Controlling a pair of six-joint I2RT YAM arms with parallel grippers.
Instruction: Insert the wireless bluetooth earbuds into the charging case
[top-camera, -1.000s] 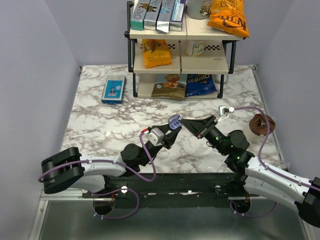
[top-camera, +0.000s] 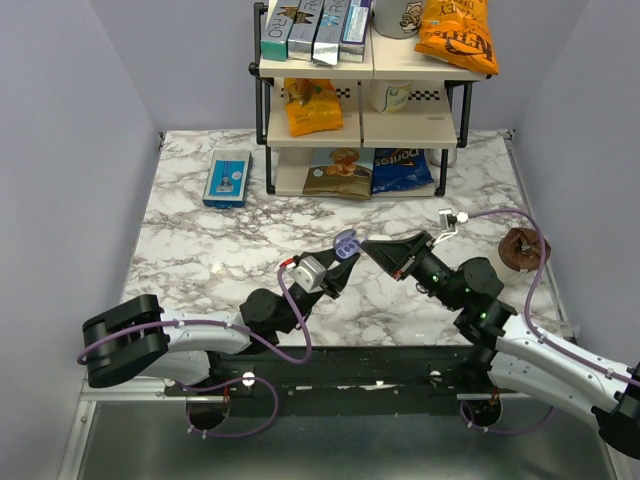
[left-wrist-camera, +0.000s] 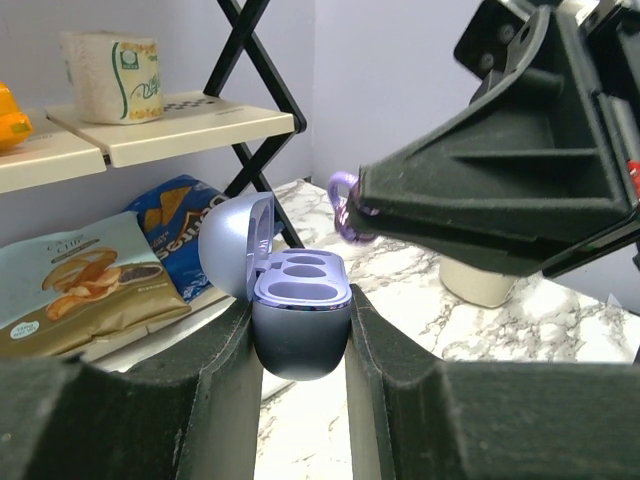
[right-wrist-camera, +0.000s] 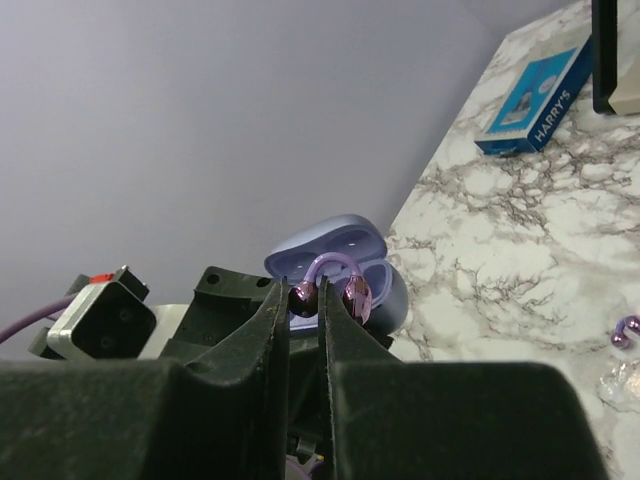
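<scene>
A lavender charging case (left-wrist-camera: 300, 325) with its lid open is pinched by my left gripper (top-camera: 343, 262), held above the table. Oval slots in its top face look empty in the left wrist view. My right gripper (top-camera: 368, 247) is shut on a purple earbud (right-wrist-camera: 335, 265), a curved band with a metallic ball at one end and a barrel at the other. From the left wrist, that earbud (left-wrist-camera: 345, 208) appears to the right of the case and apart from it. On the table at the right of the right wrist view lies a second earbud (right-wrist-camera: 626, 331).
Behind the arms stands a shelf rack (top-camera: 415, 125) with snack bags and boxes. A blue box (top-camera: 228, 178) lies at the back left, and a brown-topped cup (top-camera: 521, 249) sits at the right. Clear wrapping (right-wrist-camera: 622, 384) rests near the loose earbud.
My right gripper and its arm have shifted slightly; the right forearm sits a little lower. The left gripper with the case shows hardly any movement.
</scene>
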